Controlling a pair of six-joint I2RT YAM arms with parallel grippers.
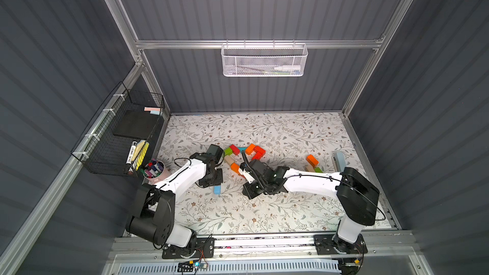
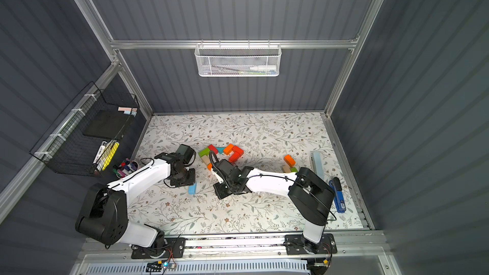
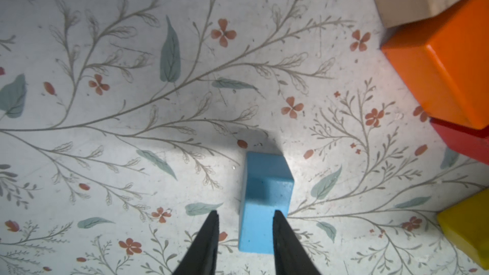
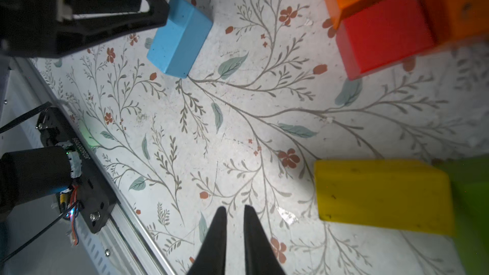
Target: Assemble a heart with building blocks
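Observation:
A blue block [image 3: 263, 206] rests on the patterned table in the left wrist view. My left gripper is over it, fingers a small way apart; one fingertip overlaps the block's edge and bare table shows beside the other. Whether they grip it is unclear. Over the middle front, my right gripper has its fingers almost together, nothing visible between. Beneath it in the right wrist view are a yellow block [image 4: 382, 193] and a green block [image 4: 476, 198]. A curve of red [image 1: 234, 149], orange [image 1: 250, 148] and other blocks is partly hidden by the right arm.
An orange block [image 1: 312, 160] lies beside a green and a tan block at the right, near a grey-blue object [image 1: 339, 161]. A pen cup [image 1: 154, 169] and wire basket [image 1: 135, 137] stand at the left. The table's back strip and front area are otherwise clear.

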